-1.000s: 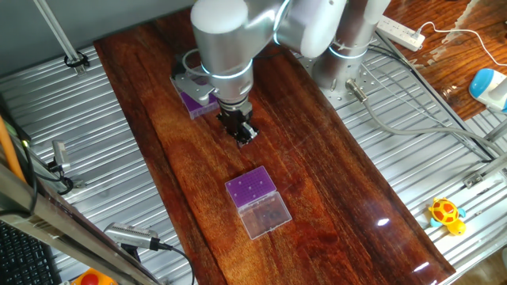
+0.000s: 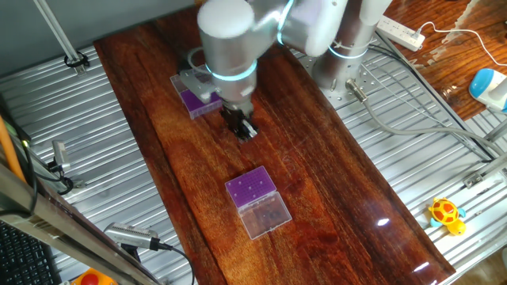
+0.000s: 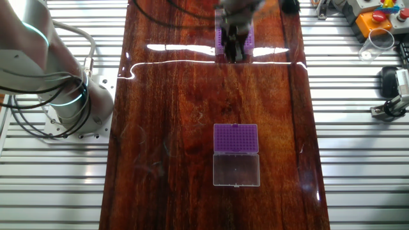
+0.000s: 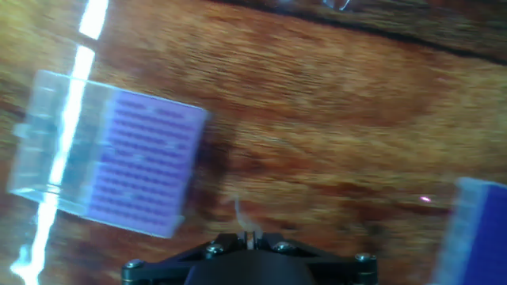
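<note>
A purple rack box [image 2: 250,186] lies on the table with its clear lid [image 2: 265,215] folded open; several pale spots show on the rack. Farther back sits a second purple box [image 2: 198,102], partly covered by the arm. My gripper [image 2: 248,133] hangs over bare wood between the two boxes, nearer the second. In the wrist view, the fingertips of my gripper are together at the bottom edge. A faint pale streak shows just beyond them; whether it is a thin clear thing or a reflection I cannot tell. One purple rack [image 4: 146,162] lies left, another purple box [image 4: 485,237] at the right edge.
The wooden table [image 2: 333,214] is free to the right of the open box. Slatted metal surrounds it, with a toy turtle [image 2: 446,214] off the right side. A clear cup [image 3: 376,45] stands off the table in the second exterior view.
The upper arm and wrist have shifted slightly right in the first exterior view, and the gripper tip has risen a little. Both boxes stay in place.
</note>
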